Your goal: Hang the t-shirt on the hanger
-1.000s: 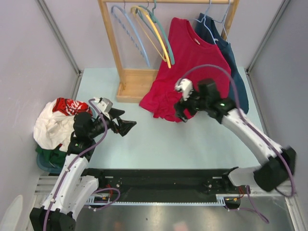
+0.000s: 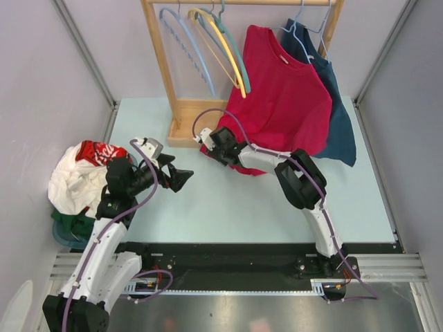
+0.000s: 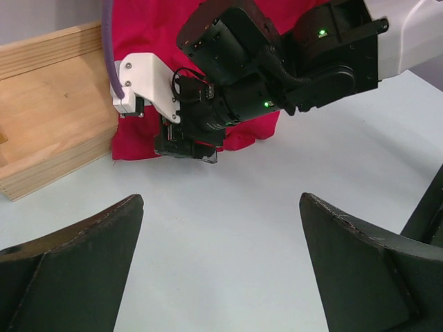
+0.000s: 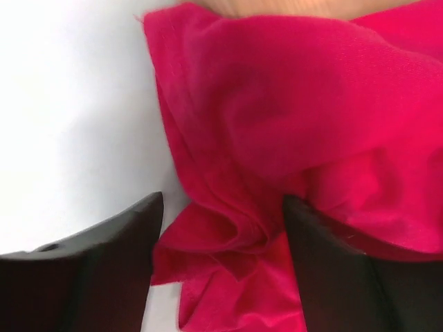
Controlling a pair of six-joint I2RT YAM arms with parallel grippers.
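Note:
A red t-shirt [image 2: 277, 83] is draped in front of a dark blue shirt [image 2: 338, 135], its lower part bunched on the table. My right gripper [image 2: 220, 155] is down at that bunched lower left edge; in the right wrist view red cloth [image 4: 311, 104] lies between and beyond its part-open, blurred fingers. My left gripper [image 2: 178, 178] hangs open and empty over the table at left; in the left wrist view its fingertips [image 3: 118, 221] frame bare table.
A wooden rack [image 2: 160, 59] holds blue, yellow and teal hangers [image 2: 235, 59], with its box base [image 2: 187, 124] beside the red cloth. A bin of clothes [image 2: 76, 176] stands at far left. The front middle of the table is clear.
My right arm has swung left and reached the red shirt's bunched lower left edge. The left arm has barely moved.

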